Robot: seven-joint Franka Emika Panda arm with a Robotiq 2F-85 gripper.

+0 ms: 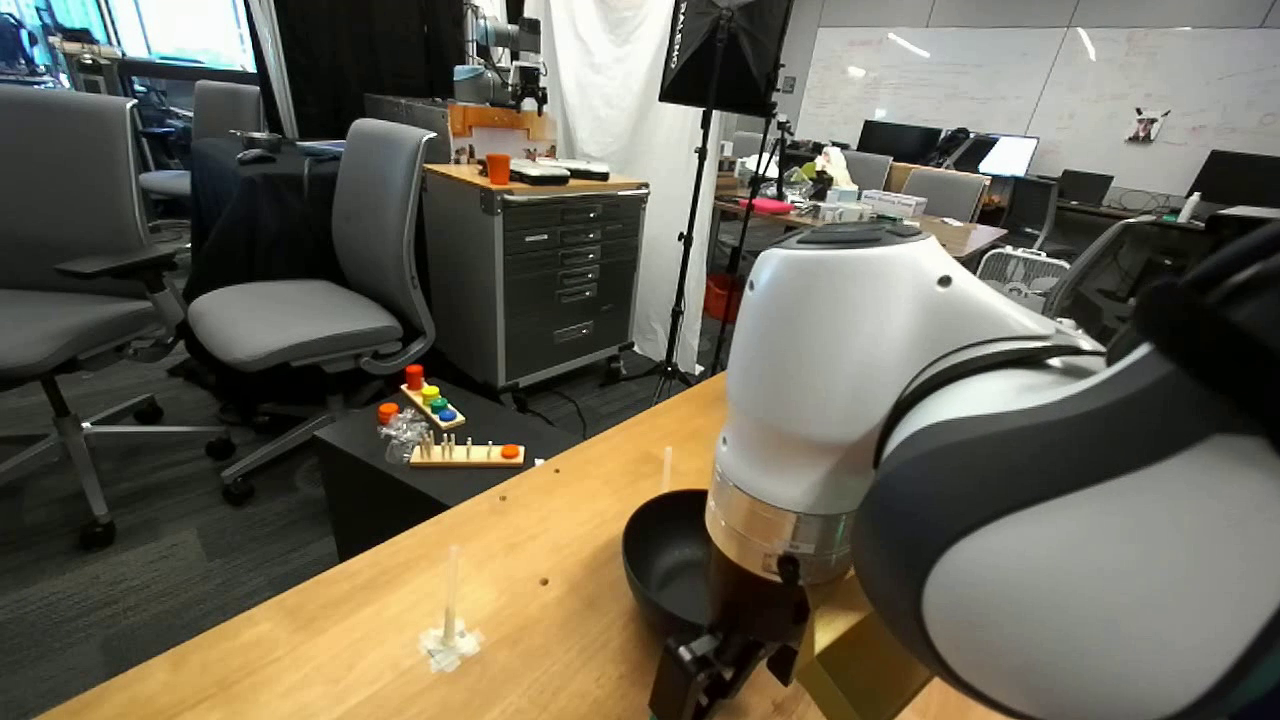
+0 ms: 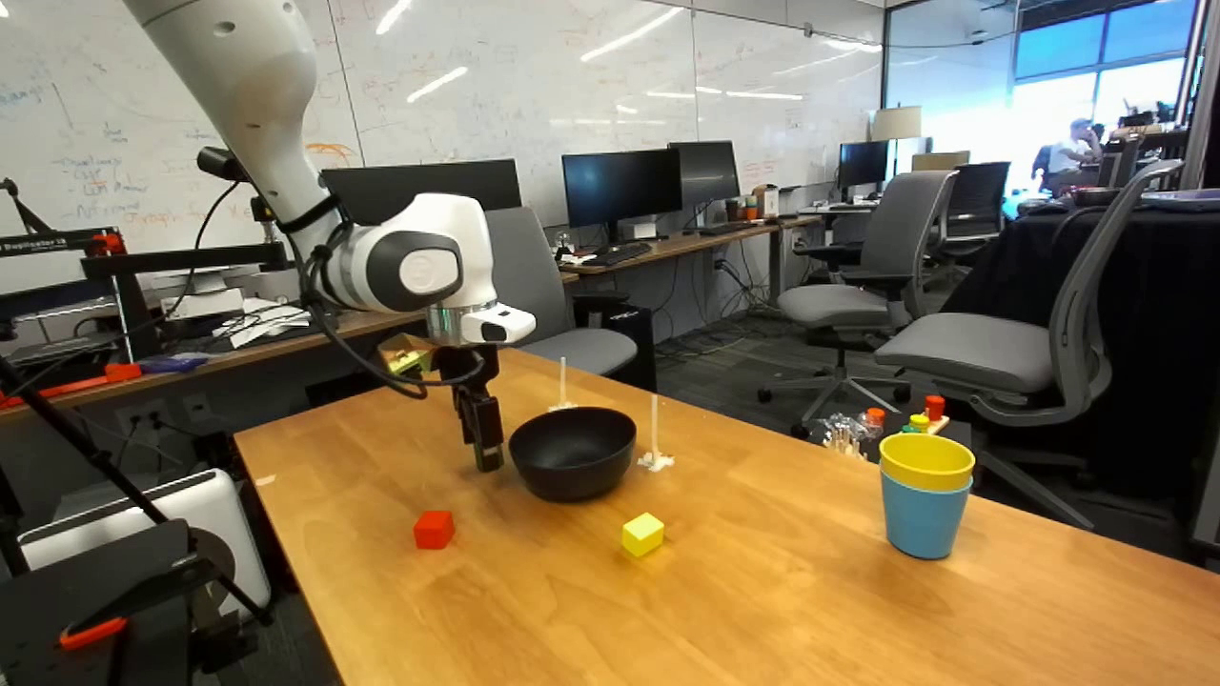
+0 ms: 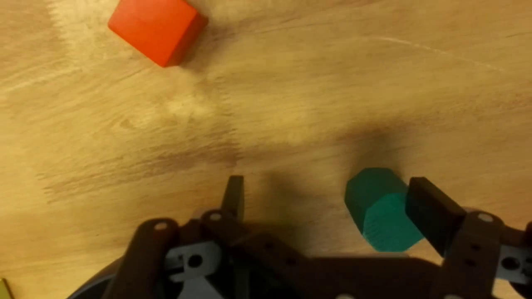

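My gripper is open low over the table, its fingers wide apart in the wrist view. A green block lies in the gap, close beside the right-hand finger, which covers part of it; whether they touch, I cannot tell. In exterior view 2 the gripper stands just left of a black bowl, and no green shows there. The red block sits on the table nearer that camera, and appears at the top left of the wrist view. A yellow block rests in front of the bowl.
Yellow and blue cups are stacked at the table's right. Behind the bowl, two thin upright sticks are fixed to the table, one of them a pale stick. Bare wood surrounds the red and yellow blocks.
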